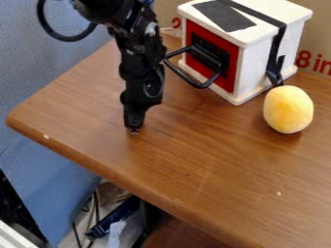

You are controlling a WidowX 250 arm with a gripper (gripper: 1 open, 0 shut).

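Observation:
My black gripper [135,122] points down at the wooden table [181,189], its tip low over the surface left of a white box [262,54] with a red front. Whether the fingers are open or shut is unclear. A dark handle-like frame runs from the box's red front [203,44] to beside my arm. A yellow oval object [288,109] sits on the table to the right, in front of the box.
A cardboard box [311,58] stands behind at the right. The table's left edge drops off near a blue fabric panel [52,77]. The front and middle of the tabletop are clear.

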